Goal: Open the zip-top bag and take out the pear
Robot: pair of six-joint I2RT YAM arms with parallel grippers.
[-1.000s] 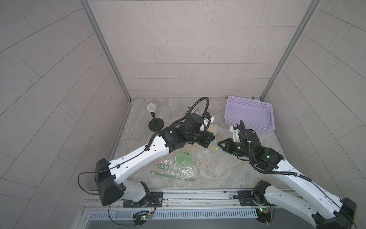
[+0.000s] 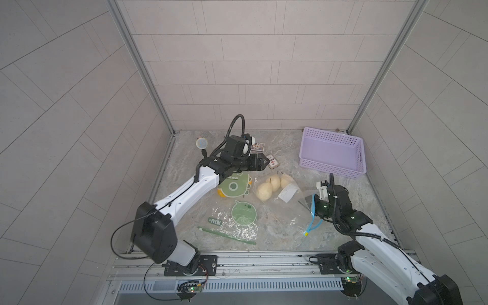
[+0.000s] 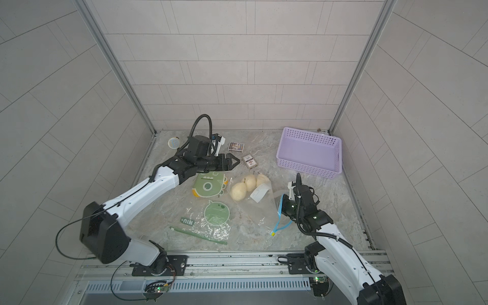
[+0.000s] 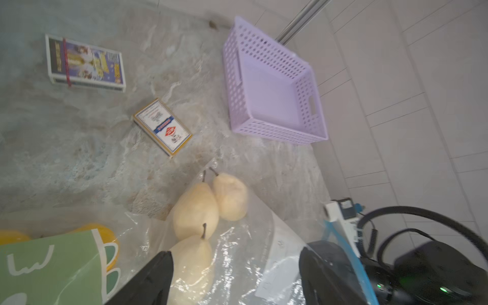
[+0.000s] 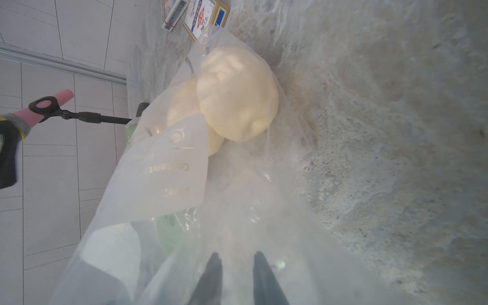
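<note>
The clear bag (image 2: 299, 212) lies on the table with several pale pears (image 2: 264, 191) inside. Its blue zip strip (image 2: 312, 213) runs along the right end, beside my right gripper. That gripper's fingers (image 5: 269, 284) are apart, behind or within cloudy film; I cannot tell whether they are inside the bag. A white label (image 5: 162, 172) is on the bag. My left gripper (image 2: 266, 161) stands open with empty fingers (image 4: 155, 277), above and to the far left side of the pears (image 4: 198, 211).
A lilac basket (image 2: 333, 172) stands at the back right. Two card boxes (image 4: 85, 62) lie behind the pears. Another clear bag with green prints (image 2: 244, 213) lies to the left. Bare table surrounds the basket's front.
My left gripper has moved back and left, off the bag, uncovering the pears. The right gripper has drawn to the right, the blue strip staying beside it.
</note>
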